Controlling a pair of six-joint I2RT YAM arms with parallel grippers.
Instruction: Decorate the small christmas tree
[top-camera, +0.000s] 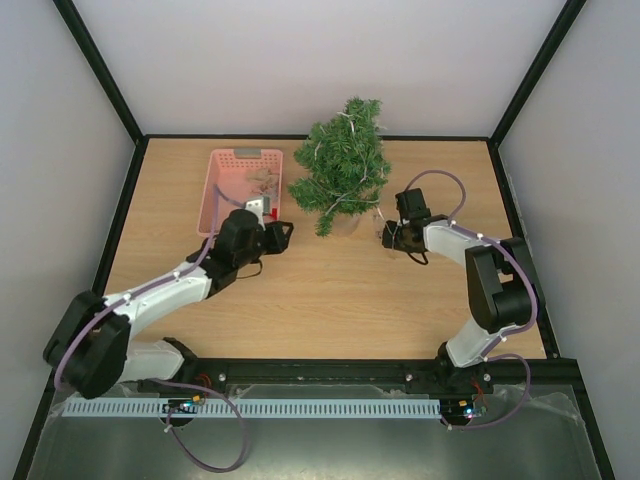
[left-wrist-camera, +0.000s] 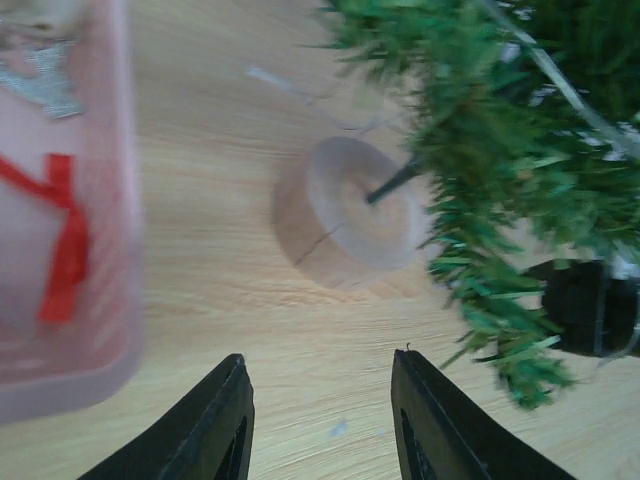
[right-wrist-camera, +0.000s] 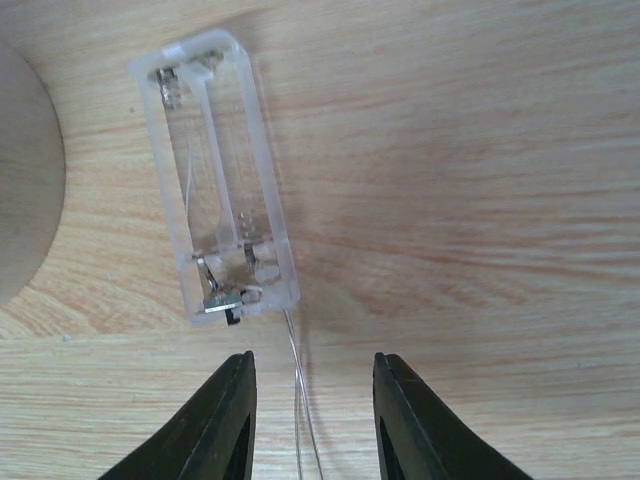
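The small green Christmas tree (top-camera: 345, 160), strung with a thin light wire, stands at the back middle in a round base (left-wrist-camera: 345, 210). Left of it is a pink basket (top-camera: 215, 180) holding a red ribbon (left-wrist-camera: 66, 250) and other ornaments. My left gripper is open and empty, just off the basket's front right corner. My right gripper stands open above the table, right of the tree. Ahead of its fingers lies a clear battery box (right-wrist-camera: 218, 180) near the base. The box's thin wires (right-wrist-camera: 299, 375) run down between the fingers in the image, apparently unheld.
Free table (top-camera: 320, 310) stretches across the front and middle. Low tree branches (left-wrist-camera: 500, 320) hang close to the left gripper's right side. Walls border the back and sides.
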